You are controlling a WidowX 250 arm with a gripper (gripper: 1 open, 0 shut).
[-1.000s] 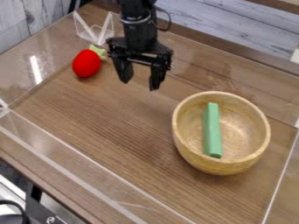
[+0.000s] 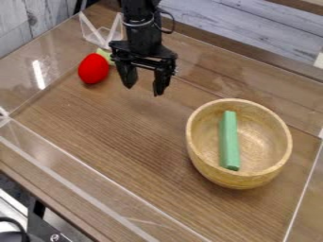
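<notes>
My black gripper (image 2: 144,76) hangs over the upper middle of the wooden table, its fingers apart and pointing down with nothing seen between them. Just left of it a red rounded object (image 2: 93,69) lies on the table, with a small light-green item (image 2: 105,54) partly hidden behind it. At the right, a tan oval bowl (image 2: 266,142) holds a long mint-green bar (image 2: 229,139).
A clear plastic piece (image 2: 98,31) stands at the back left, near the gripper's arm. The middle and front of the table (image 2: 101,151) are bare. Pale boards run along the back edge.
The gripper has shifted a little to the left over the last second, closer to the red object. The bowl and bar have not moved.
</notes>
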